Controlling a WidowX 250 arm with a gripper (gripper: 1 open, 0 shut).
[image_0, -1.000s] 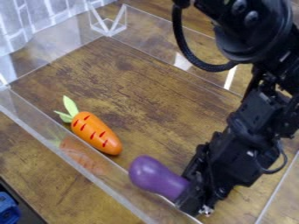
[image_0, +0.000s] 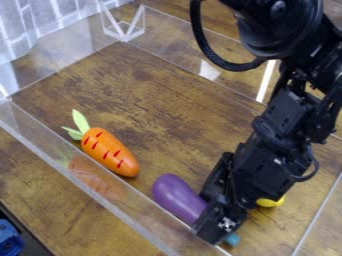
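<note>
The black gripper (image_0: 225, 200) is low at the bottom right of the clear-walled bin, its fingers around the right end of a purple eggplant (image_0: 179, 198), which lies by the near wall. The fingertips are dark and partly hidden, so their spread is unclear. An orange toy carrot (image_0: 110, 149) with green leaves lies to the left. A small yellow object (image_0: 271, 201) shows just right of the gripper, mostly covered by it.
The clear wall (image_0: 40, 135) runs along the near left side. Bare wooden floor (image_0: 134, 90) fills the upper left of the bin. A blue object (image_0: 8, 238) sits outside at the bottom left.
Since a second ago the gripper and arm have shifted slightly up in the picture, and the yellow object has come into sight. The eggplant looks a little lower. The carrot is unmoved.
</note>
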